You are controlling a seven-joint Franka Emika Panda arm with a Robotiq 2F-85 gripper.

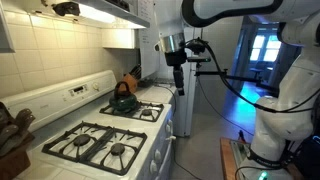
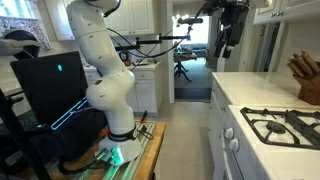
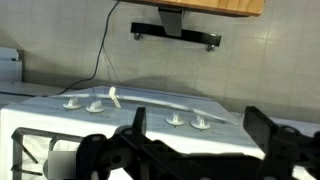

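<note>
A white gas stove [image 1: 95,140] with black grates runs along the wall in exterior view 1. On a back burner stands a dark kettle [image 1: 123,100]. High above the floor, out past the stove's front edge, my gripper [image 1: 180,92] points downward. In the wrist view its dark fingers [image 3: 138,122] are spread wide, with nothing held between them. Below them show the stove's front edge and several control knobs [image 3: 175,119]. Exterior view 2 also has the gripper [image 2: 227,54] in the air, clear of the counter.
Dark utensils [image 1: 14,128] stand at the left in exterior view 1. A wooden knife block [image 2: 308,85] sits on the counter. Grey floor [image 3: 220,75] lies open between the stove and the wooden table edge [image 3: 225,5] at my base.
</note>
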